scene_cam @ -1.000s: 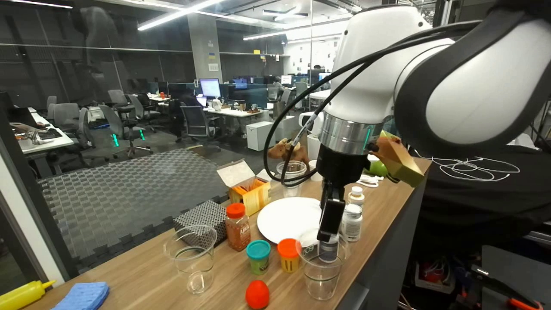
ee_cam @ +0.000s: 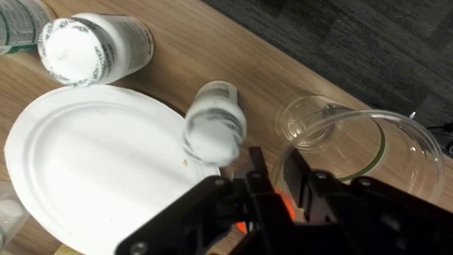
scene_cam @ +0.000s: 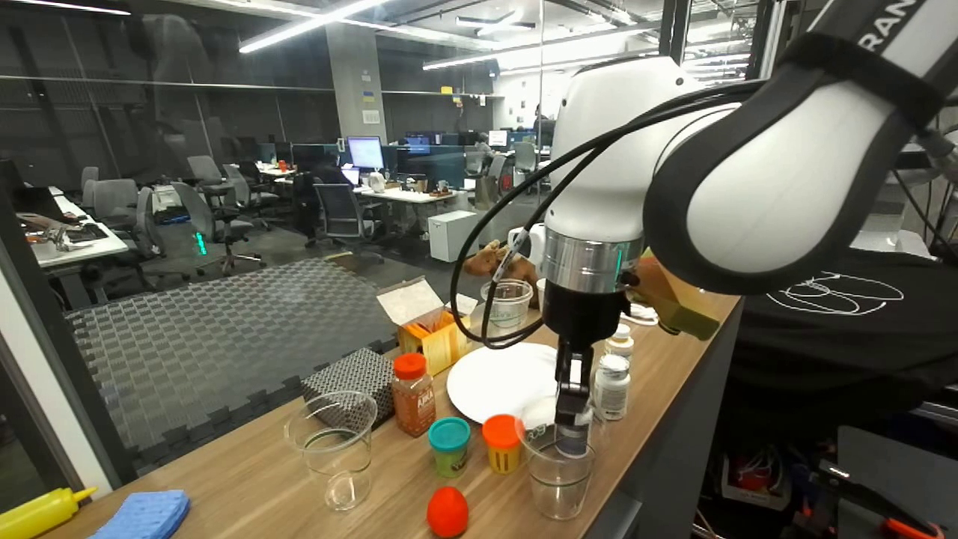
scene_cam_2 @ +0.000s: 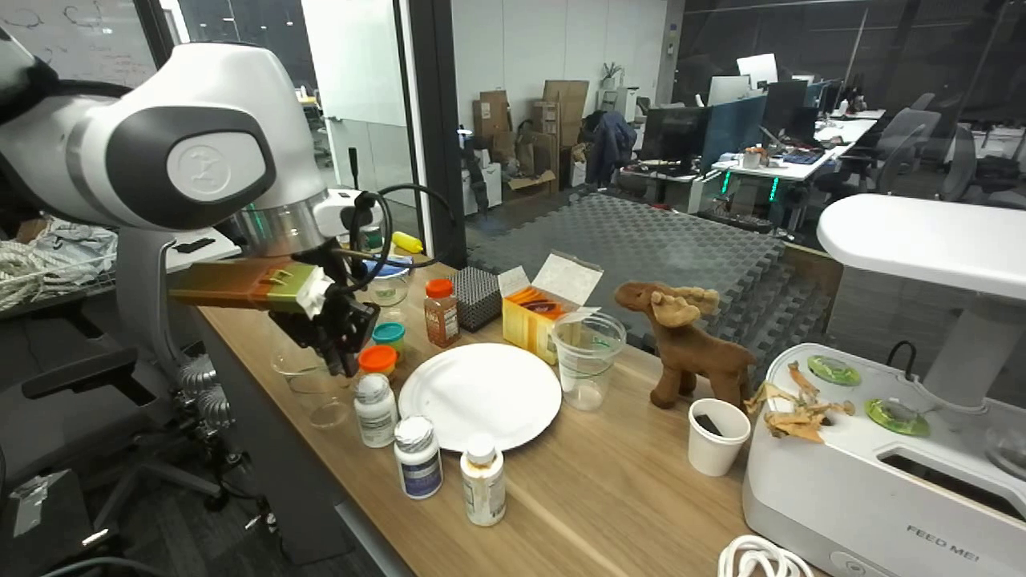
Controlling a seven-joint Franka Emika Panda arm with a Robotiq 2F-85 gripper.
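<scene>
A clear plastic cup (scene_cam: 558,489) stands upright by the table edge, with my gripper (scene_cam: 572,421) low at its rim. The wrist view shows the near side of the cup's rim (ee_cam: 378,114) running between the two black fingers. These are apart, so my gripper is part open; whether either finger touches the plastic, I cannot tell. The second exterior view has the gripper (scene_cam_2: 344,364) above and beside the same cup (scene_cam_2: 322,389), partly covering it.
White bottles (scene_cam_2: 375,413) stand close by, beside a white plate (scene_cam_2: 481,394). An orange-lidded tub (scene_cam: 503,442), a teal-lidded tub (scene_cam: 449,446) and a red ball (scene_cam: 447,512) lie near the cup. Another clear cup (scene_cam: 337,458) stands farther left.
My arm has moved down and slightly left in the first exterior view, and the gripper has turned, its tips now lower at the cup's rim. The tabletop objects look unmoved.
</scene>
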